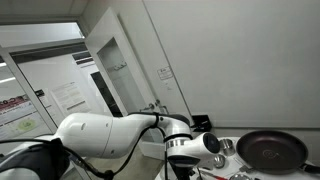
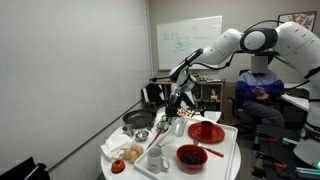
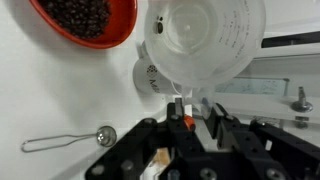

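A white, partly see-through container (image 3: pixel 205 45) fills the upper middle of the wrist view, its round mouth facing the camera. My gripper is shut on its handle, with a finger on each side. In exterior view 2 the gripper (image 2: pixel 182 112) hangs over the far part of the white table, with the pale container (image 2: pixel 180 127) held just below. Exterior view 1 shows the arm's dark wrist (image 1: pixel 178 132) bent downward, with the fingers hard to make out.
A red bowl (image 2: pixel 191 156) of dark beans stands nearby, with a red plate (image 2: pixel 207 132) behind it. A white mug (image 2: pixel 155 160) sits to its left. A metal ladle (image 3: pixel 105 136) lies on the table. The dark pan (image 1: pixel 272 151) rests near the wall.
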